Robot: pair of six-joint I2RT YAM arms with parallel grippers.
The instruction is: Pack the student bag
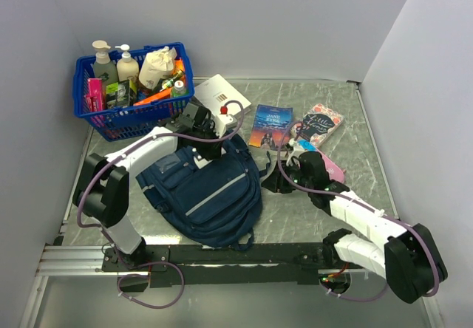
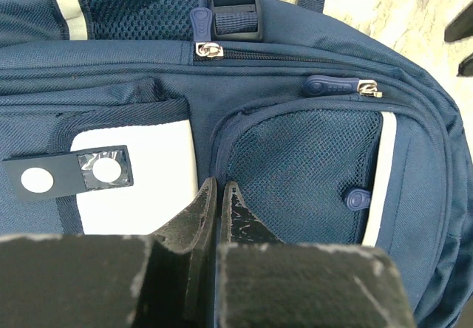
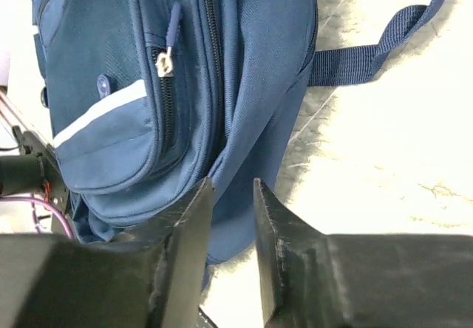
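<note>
A navy backpack (image 1: 203, 199) lies on the table, straps and zippers showing. My left gripper is over its upper part, shut on the fabric beside a white patch (image 2: 137, 210) and the mesh pocket (image 2: 299, 173). My right gripper stands at the bag's right edge with its fingers part open and apart, nothing clearly between them; a loose strap (image 3: 344, 66) lies beyond it.
A blue basket (image 1: 117, 125) of bottles and supplies stands at the back left. A white booklet (image 1: 218, 88), the Jane Eyre book (image 1: 270, 121) and the Little Women book (image 1: 321, 121) lie behind the bag. Bare table shows at right.
</note>
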